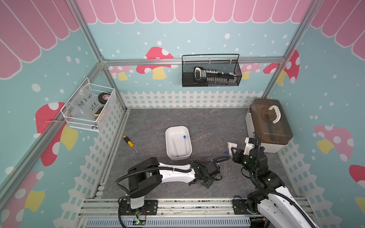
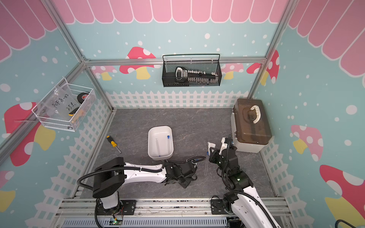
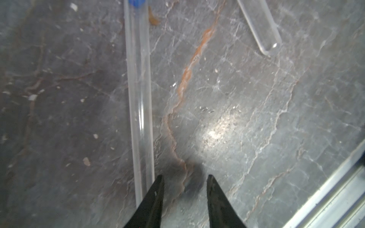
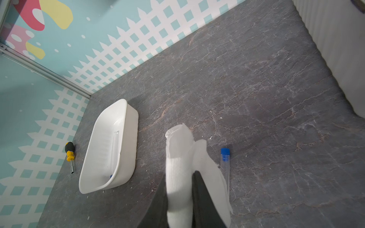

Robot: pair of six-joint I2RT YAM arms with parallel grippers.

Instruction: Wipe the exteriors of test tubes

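Observation:
My left gripper is low over the table, its fingers apart with nothing between the fingers. A clear test tube (image 3: 140, 106) with a blue cap lies just left of those fingers in the left wrist view, its lower end partly hidden behind the left finger. The rounded end of a second clear tube (image 3: 262, 28) shows at upper right. My right gripper is shut on a white cloth (image 4: 180, 155), which sticks up and spreads to the right. Past the cloth lies a blue-capped tube (image 4: 225, 163), partly covered by it.
A white tray (image 1: 166, 142) holding blue-capped tubes stands left of the lying tubes. A yellow-black screwdriver (image 1: 129, 141) lies at far left. At the right stands a case (image 1: 268, 121) with a brown lid, close to the right arm. The back of the table is clear.

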